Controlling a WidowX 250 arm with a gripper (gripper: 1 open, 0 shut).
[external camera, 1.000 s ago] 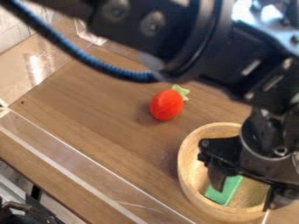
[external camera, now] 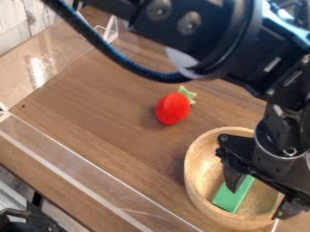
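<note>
A green block [external camera: 231, 196] lies inside a round light wooden bowl [external camera: 200, 171] at the lower right. My gripper [external camera: 258, 176] hangs over the bowl, its dark fingers apart above and around the block; whether they touch it is hidden. A red strawberry-like toy [external camera: 172, 110] with green leaves lies on the wooden table, up and left of the bowl.
The wooden table [external camera: 85, 109] is clear to the left, crossed by clear strips along its near edge. My arm and a blue cable span the top and right of the view. A white wall stands at the top left.
The arm has shifted slightly up and to the right, and the gripper has tilted a little over the bowl. The block, bowl and red toy look unmoved.
</note>
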